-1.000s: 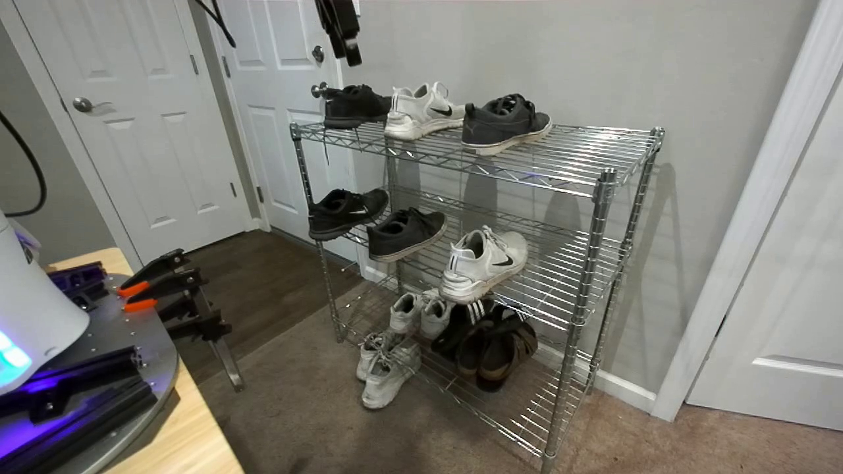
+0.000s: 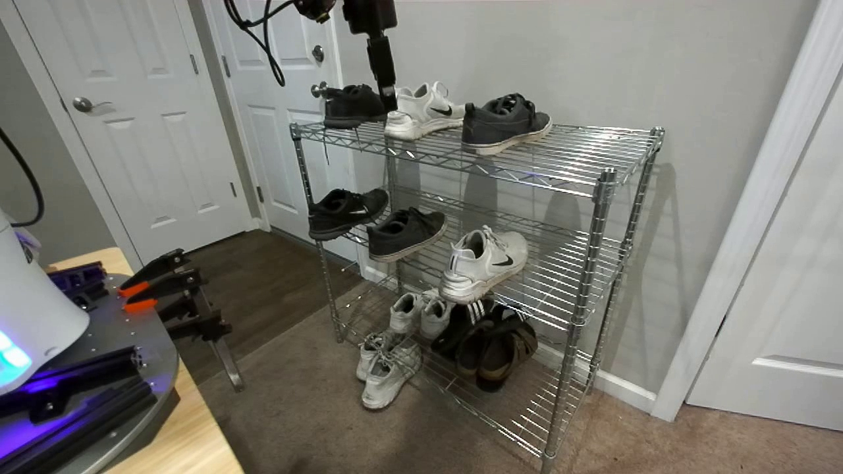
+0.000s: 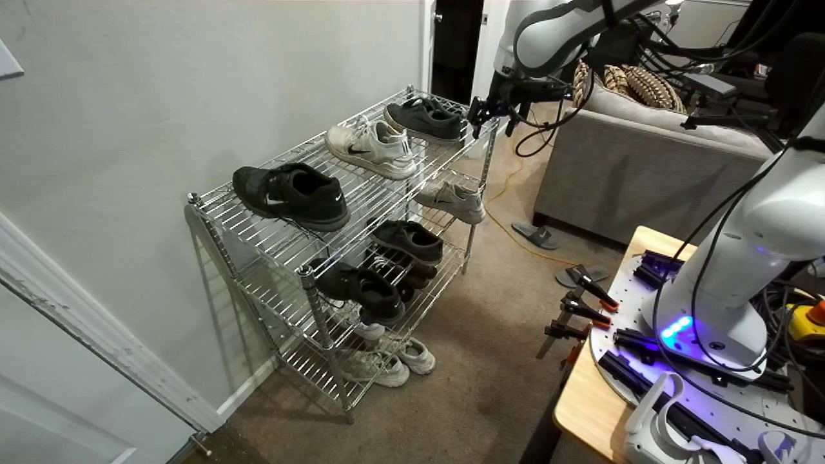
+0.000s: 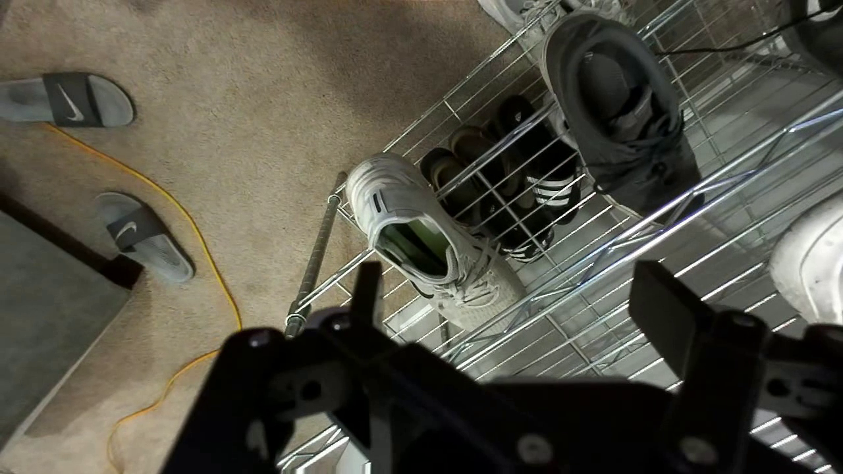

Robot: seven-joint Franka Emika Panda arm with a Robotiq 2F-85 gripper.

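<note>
High up in exterior view 1, my gripper [image 2: 385, 99] hangs in front of the shoes on the top shelf of the wire rack [image 2: 600, 141]. It stands open and empty at the rack's far end in exterior view 2, close to a dark grey shoe [image 3: 430, 119]. Also on the top shelf are a white Nike shoe [image 2: 427, 112] and a black shoe [image 2: 352, 106]. The middle shelf carries a white shoe [image 4: 411, 229], a dark grey shoe [image 4: 620, 103] and a black Nike shoe [image 2: 346, 212]. Through the wrist view, the fingers [image 4: 367, 296] spread wide over the shelves, touching no shoe.
Dark sandals [image 2: 494, 340] and light sneakers [image 2: 391, 367] occupy the bottom level. The top shelf's wall-door end is bare in exterior view 1. A sofa [image 3: 611, 170], grey slides [image 4: 146, 237] and an orange cord [image 4: 186, 213] lie beyond the rack.
My gripper has come down and to the right in exterior view 1, from above the black shoe to top-shelf height. The shoes and rack look unmoved.
</note>
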